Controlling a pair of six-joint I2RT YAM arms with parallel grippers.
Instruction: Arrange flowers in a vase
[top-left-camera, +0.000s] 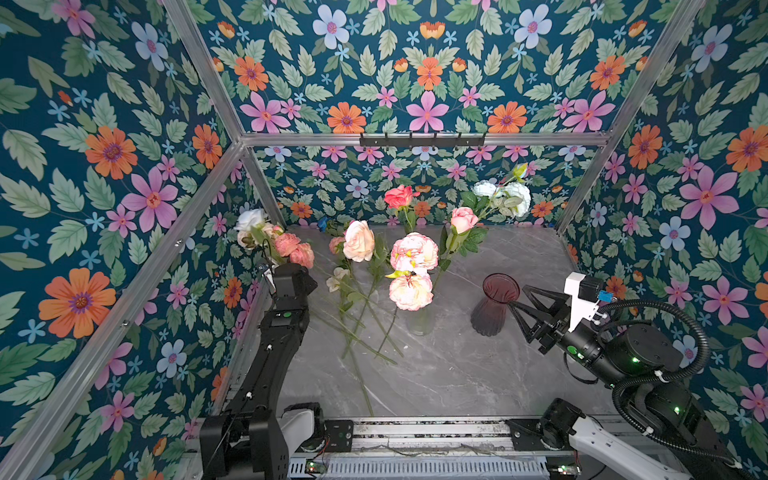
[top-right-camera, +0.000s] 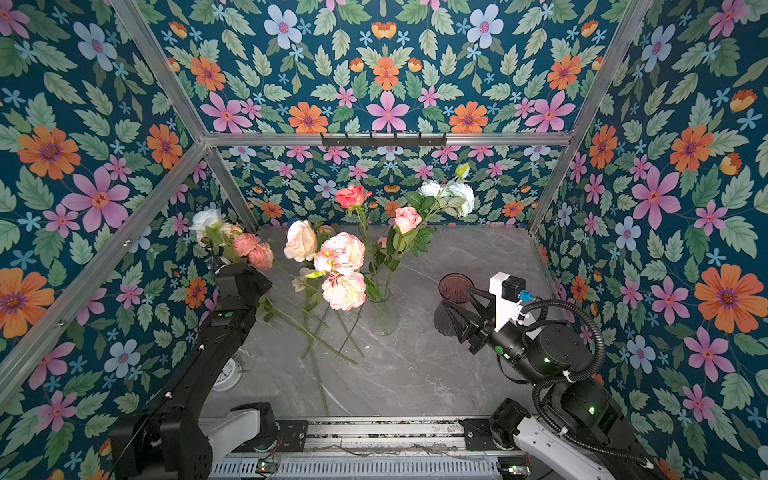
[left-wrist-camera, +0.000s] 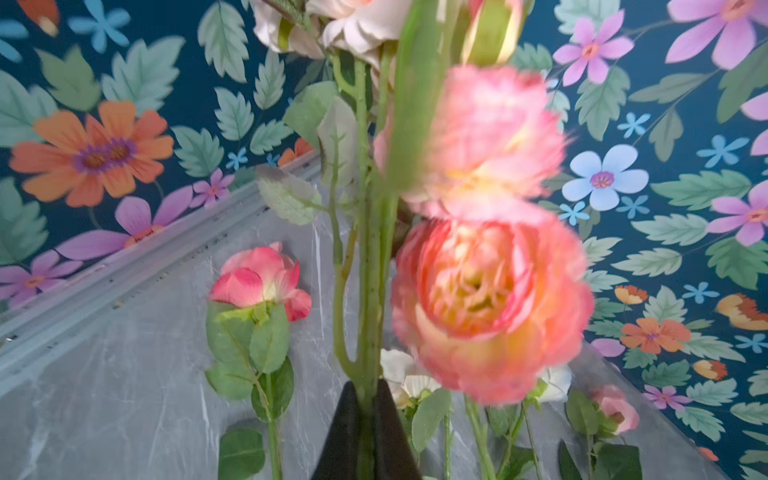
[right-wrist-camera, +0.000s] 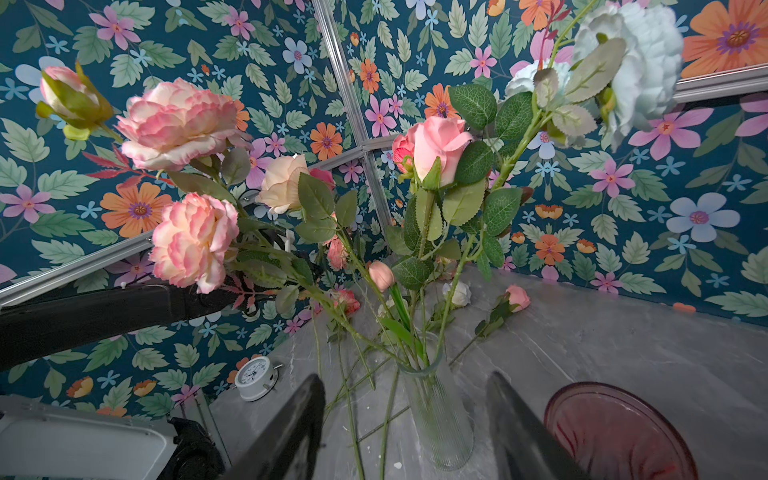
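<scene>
In the left wrist view my left gripper is shut on the green stem of a flower spray, with white and pale peach blooms above. The top left view has this spray (top-left-camera: 292, 248) raised at the far left. The clear ribbed glass vase (right-wrist-camera: 436, 420) stands upright, holding pink-and-white blooms (right-wrist-camera: 192, 240), a pink rose (right-wrist-camera: 441, 148) and a pale blue bloom (right-wrist-camera: 640, 68). My right gripper is open, nothing between its fingers. In the top left view, its fingertips are close beside the dark red vase (top-left-camera: 489, 304); contact is unclear.
Several loose flowers with crossing stems (top-left-camera: 372, 348) lie left of the clear vase. In the left wrist view a pink rose (left-wrist-camera: 260, 280) lies apart. A small white round clock-like object (right-wrist-camera: 256, 377) sits at the left side. The front middle of the table is clear.
</scene>
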